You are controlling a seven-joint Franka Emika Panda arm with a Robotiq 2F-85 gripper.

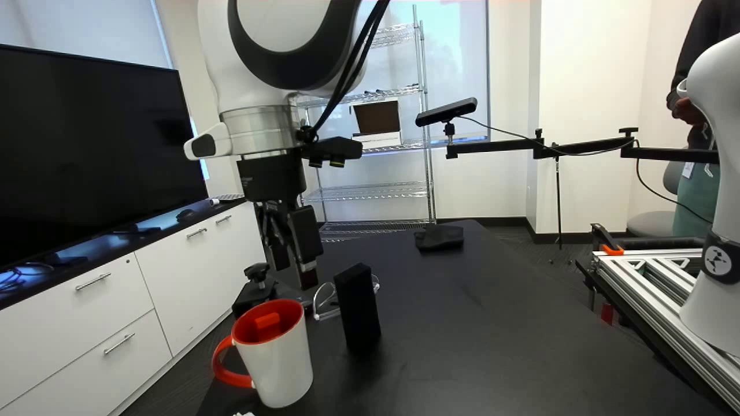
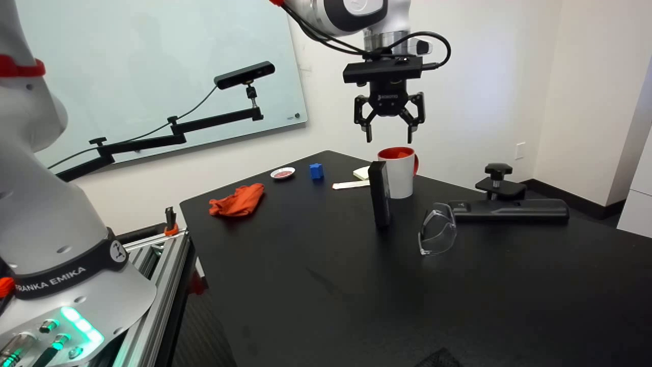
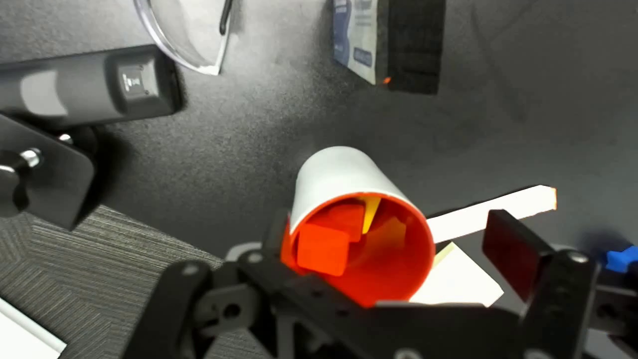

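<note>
A white mug with a red inside and handle stands upright on the black table. Looking down into it, the wrist view shows a red block inside, along with other red and yellow pieces. My gripper hangs above the mug, fingers spread wide and nothing between them; in exterior view 1 the gripper appears up and behind the mug. One finger pad shows at the right of the wrist view. The mug's handle is largely hidden there by the gripper.
Close to the mug stands an upright black box. Clear safety glasses and a black clamp lie nearby. A white strip, a blue block, a small dish and an orange cloth are farther off. The table's near side is clear.
</note>
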